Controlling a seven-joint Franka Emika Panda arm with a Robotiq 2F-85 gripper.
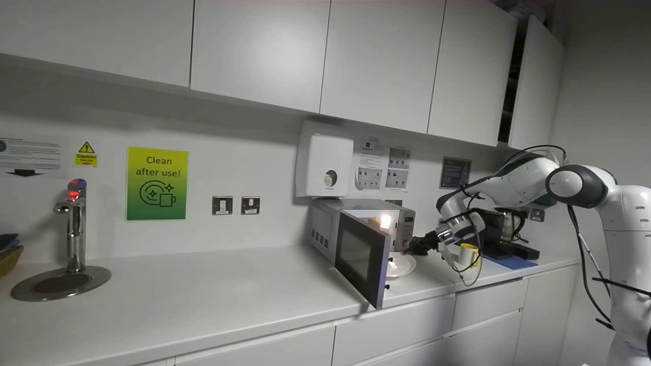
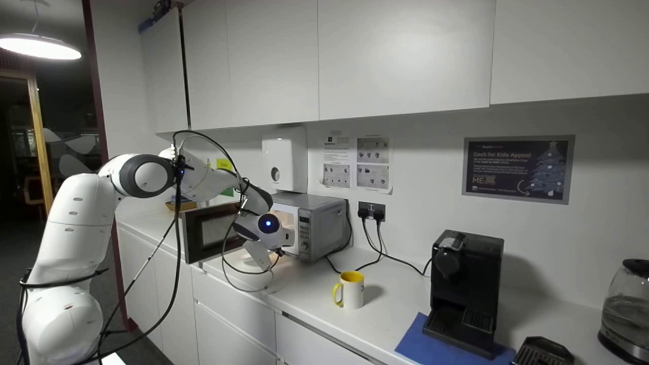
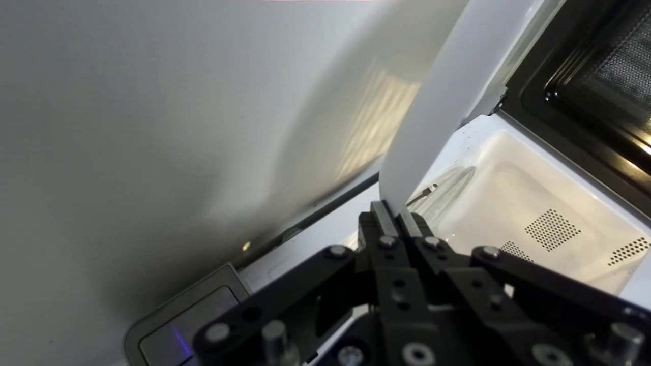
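Observation:
A white plate [image 1: 401, 266] is held at the open front of the lit microwave [image 1: 329, 222]. My gripper is shut on its rim; in the wrist view the plate [image 3: 436, 103] stands nearly edge-on, running up and right from between the fingertips. Exterior view 1 has the gripper [image 1: 415, 246] on the plate's right side, just in front of the control panel. The microwave door [image 1: 361, 259] hangs wide open to the left, hiding part of the plate. The pale cavity [image 3: 519, 201] with its perforated patches shows beside the fingers.
A white mug with yellow inside [image 2: 351, 290] stands on the counter right of the microwave. Farther right are a black coffee machine [image 2: 465, 286] on a blue mat [image 2: 413, 339] and a glass jug [image 2: 623, 316]. Left of the open door the counter [image 1: 232, 286] is clear.

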